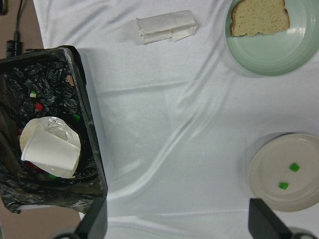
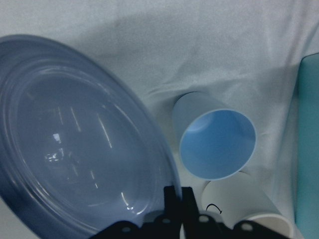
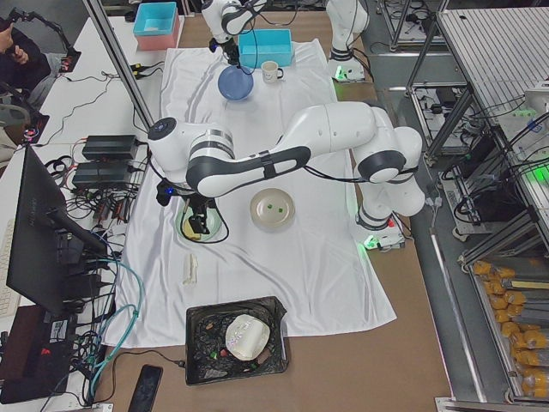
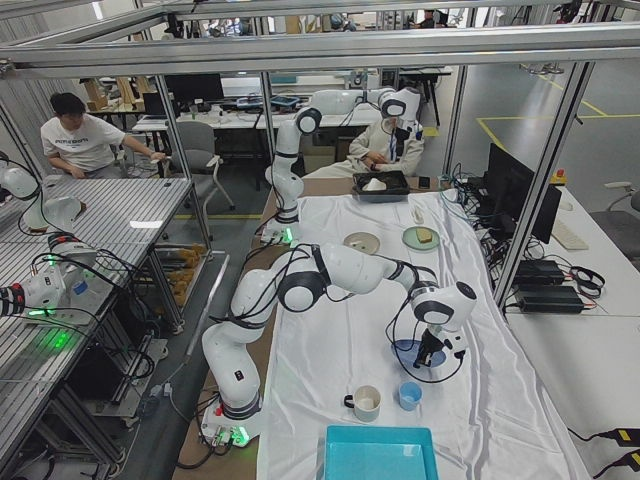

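My left gripper is open, empty in its wrist view, high over the cloth near a green plate with bread (image 1: 259, 20), a beige plate (image 1: 264, 179) with green pieces and a black bag-lined bin (image 1: 84, 144) holding white disposable items and scraps. My right gripper is shut on the rim of a blue plate (image 2: 79, 139), held beside a blue cup (image 2: 214, 139) and a white mug (image 2: 239, 199).
A turquoise tray (image 4: 375, 450) sits at the far end past the cups. A flattened white item (image 1: 164, 27) lies near the green plate. The cloth's middle is largely clear.
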